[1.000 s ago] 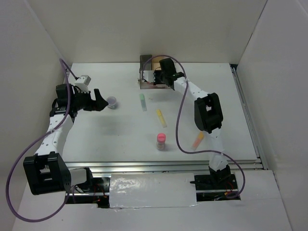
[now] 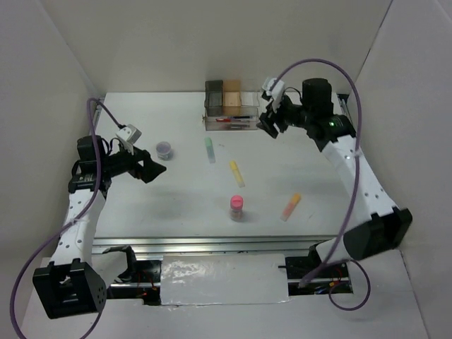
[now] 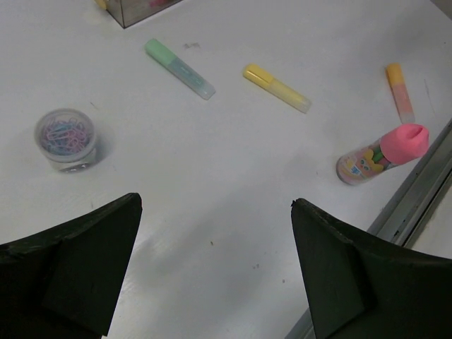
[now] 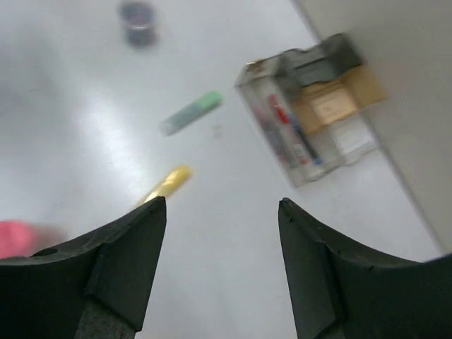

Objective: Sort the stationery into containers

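Observation:
A divided organiser [image 2: 232, 124] at the back holds pens in its front compartment. A jar of paper clips [image 3: 65, 138] stands left, beside my open left gripper, which holds nothing. Loose on the table lie green [image 2: 210, 149], yellow [image 2: 236, 172] and orange [image 2: 291, 206] highlighters; a pink-capped bottle [image 2: 236, 207] stands near the front. My right gripper is raised to the right of the organiser, open with nothing visible between its fingers; the right wrist view is blurred.
The white table [image 2: 155, 205] has clear room at centre-left. A metal rail [image 2: 198, 243] runs along the front edge, and walls bound the back and sides.
My right arm has moved from over the organiser out to the right, uncovering it. The left gripper has shifted slightly toward the front.

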